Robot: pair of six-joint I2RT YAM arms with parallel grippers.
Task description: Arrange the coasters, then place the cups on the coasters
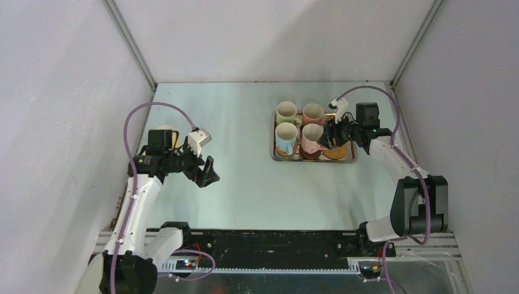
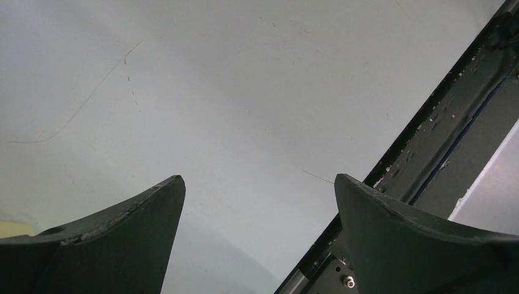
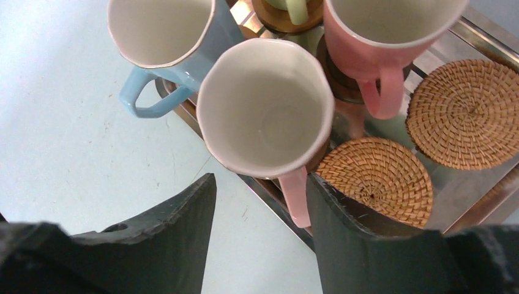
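A light pink cup stands upright in the front row of the tray, on a dark round coaster. In the right wrist view the cup shows its handle toward my right gripper. That gripper is open; the handle sits between its fingers, close to the right-hand fingertip, while the left-hand one is well clear. Bare woven coasters lie right of the cup. Over the left half of the table, my left gripper is open and empty, apart from everything.
Touching close on the left of the pink cup is a blue cup. Behind stand a green cup and a darker pink cup. The tray's raised rim encloses them. Table centre and front are free.
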